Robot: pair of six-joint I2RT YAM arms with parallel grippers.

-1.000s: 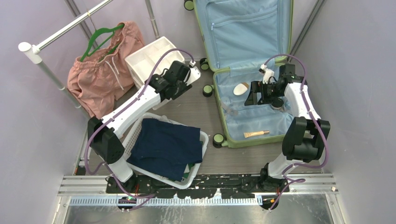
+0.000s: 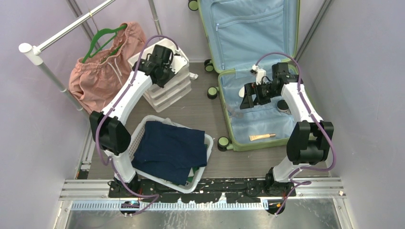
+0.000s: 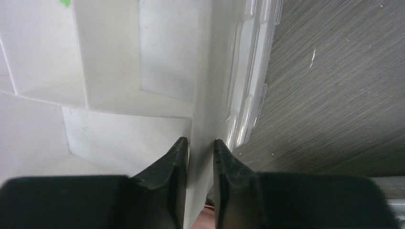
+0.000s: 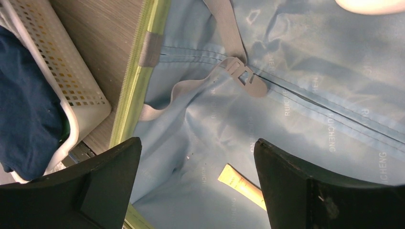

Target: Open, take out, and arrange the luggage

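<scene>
My left gripper is at the white plastic drawer organizer [image 2: 169, 98], its fingers either side of a white rim [image 3: 207, 81]; whether it grips it is unclear. My right gripper hangs open and empty over the green suitcase's blue lining [image 2: 258, 124]. In the suitcase lie a cream tube [image 2: 261, 136], a white oval item [image 4: 370, 5], a strap buckle [image 4: 253, 83] and a dark jar, partly hidden by the arm.
A white basket [image 2: 207, 157] holding navy clothing [image 2: 167, 152] sits at front left. Pink shorts [image 2: 95, 90] hang on a rack at left. Bare floor lies between organizer and suitcase.
My left gripper has moved left and back onto the organizer's top. The right arm has shifted left over the suitcase.
</scene>
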